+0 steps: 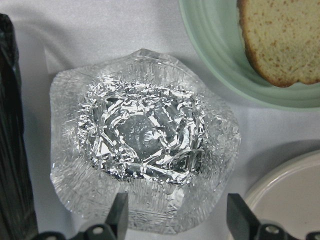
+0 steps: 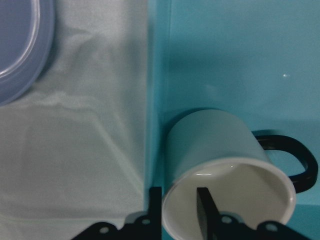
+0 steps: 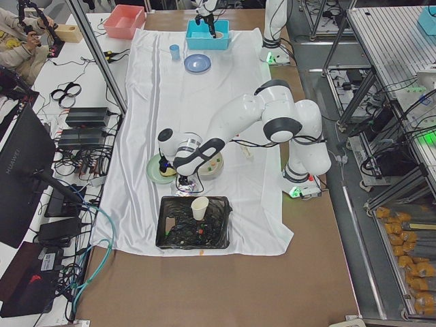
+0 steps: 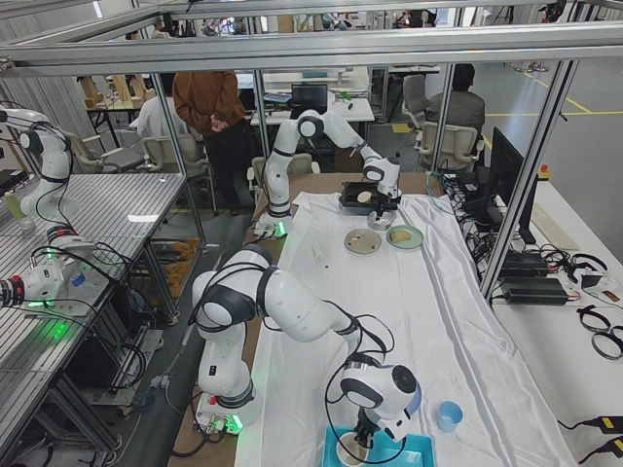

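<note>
My left gripper stands open above a crinkled clear glass dish (image 1: pixel 145 135), beside a green plate (image 1: pixel 210 60) with a bread slice (image 1: pixel 280 40) and a beige plate (image 1: pixel 285 200). In the camera left view a black lined tray (image 3: pixel 174 225) holds an upright pale cup (image 3: pixel 199 208). My right gripper is open at the mouth of a white mug (image 2: pixel 210 135) with a black handle, standing upright in a blue bin (image 2: pixel 250 65); one finger is over the opening.
A blue plate (image 3: pixel 197 63) and blue cup (image 3: pixel 174 52) sit near the bin. The middle of the white cloth is mostly clear. Monitors and cables crowd the side table.
</note>
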